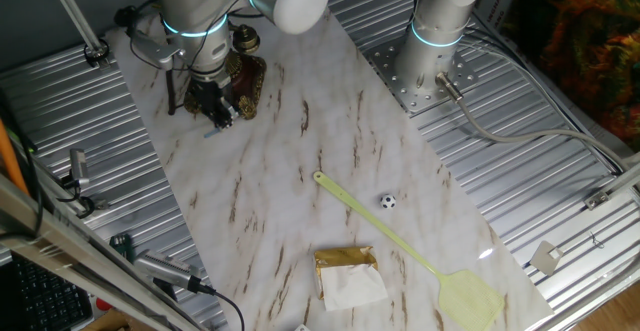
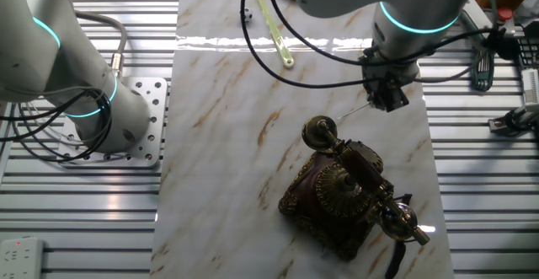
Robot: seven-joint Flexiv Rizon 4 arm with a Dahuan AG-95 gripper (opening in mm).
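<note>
An ornate antique-style telephone (image 2: 341, 186), dark red with brass trim, stands on the marble-patterned table (image 2: 227, 144), its handset (image 2: 362, 171) lying across the top. In exterior view 1 the arm hides much of this telephone (image 1: 250, 83). My gripper (image 1: 228, 123) points down at the telephone's near side. From the other side, the black gripper (image 2: 389, 102) appears beyond the handset's round end, apart from it in that view. A thin light rod-like piece (image 2: 354, 111) sticks out by the gripper toward the handset; what it is stays unclear. Whether the fingers are open or shut does not show.
A pale green fly swatter (image 1: 385, 233) lies diagonally across the table. Near it are a small black-and-white ball (image 1: 388, 201) and a gold-and-white packet (image 1: 350, 279). The table between the telephone and the swatter is clear. Black cables hang from the arm.
</note>
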